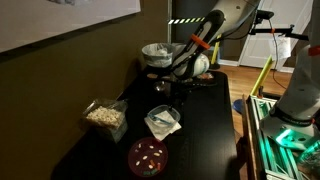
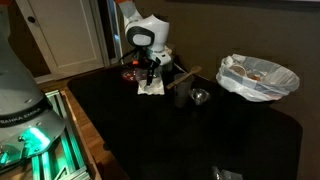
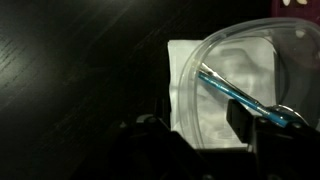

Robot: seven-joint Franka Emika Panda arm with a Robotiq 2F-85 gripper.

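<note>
A clear plastic container (image 3: 190, 85) rests on a white napkin (image 3: 183, 52); the pair also shows in exterior view 1, where the container (image 1: 163, 122) lies on the dark table. Inside it lies a utensil with a blue handle (image 3: 238, 94) and a shiny metal end. My gripper is open. In the wrist view one finger appears outside the container's near wall and the other over its inside, with a gap between them. Whether either finger touches the container cannot be told. Exterior view 2 shows the gripper (image 2: 153, 73) just above the napkin (image 2: 150, 87).
A red plate (image 1: 148, 158) with small pieces stands beside the container. A clear box of pale items (image 1: 105, 117) is by the wall. A white-lined basket (image 2: 258, 78), a wooden spoon (image 2: 187, 75) and a metal bowl (image 2: 200, 96) stand farther along. Much dark tabletop (image 2: 150, 135) is clear.
</note>
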